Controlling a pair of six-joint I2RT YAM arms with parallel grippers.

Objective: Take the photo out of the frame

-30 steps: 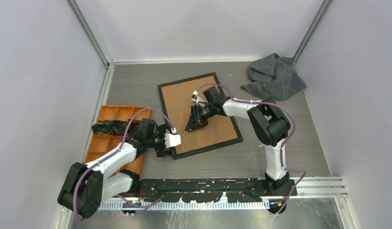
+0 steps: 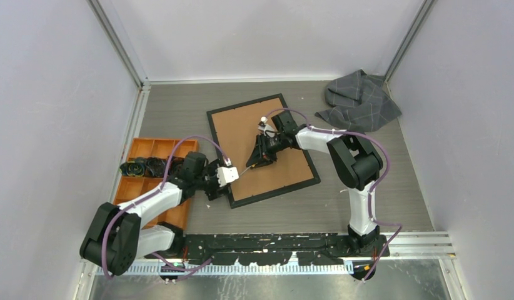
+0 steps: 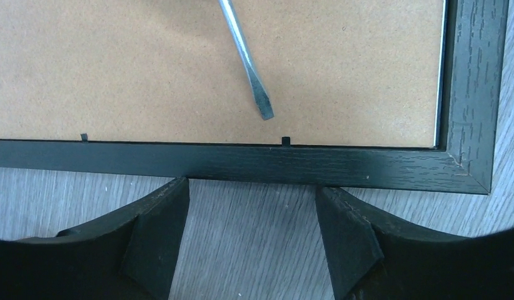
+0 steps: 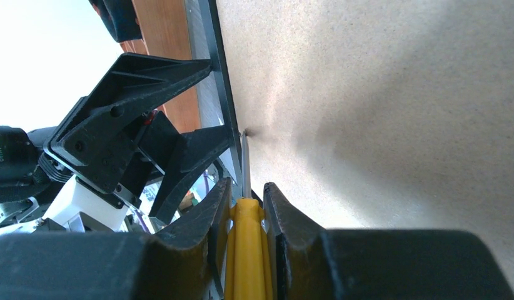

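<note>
The black photo frame (image 2: 273, 194) lies back-up with its tan backing board (image 2: 236, 131) showing; small dark tabs sit along its inner edge in the left wrist view. My right gripper is shut on a flat-blade screwdriver with a yellow handle (image 4: 248, 250), its metal shaft (image 3: 242, 47) reaching over the board toward the frame's left-side edge. My left gripper is at that same edge from outside, its fingers apart, the border just beyond their tips and nothing between them.
An orange compartment tray (image 2: 142, 187) with dark coiled items stands at the left. A grey checked cloth (image 2: 361, 103) lies at the back right. Bare table shows around the frame's back and right.
The right gripper with the screwdriver has moved slightly to the right. The left gripper has shifted slightly upward in the top view.
</note>
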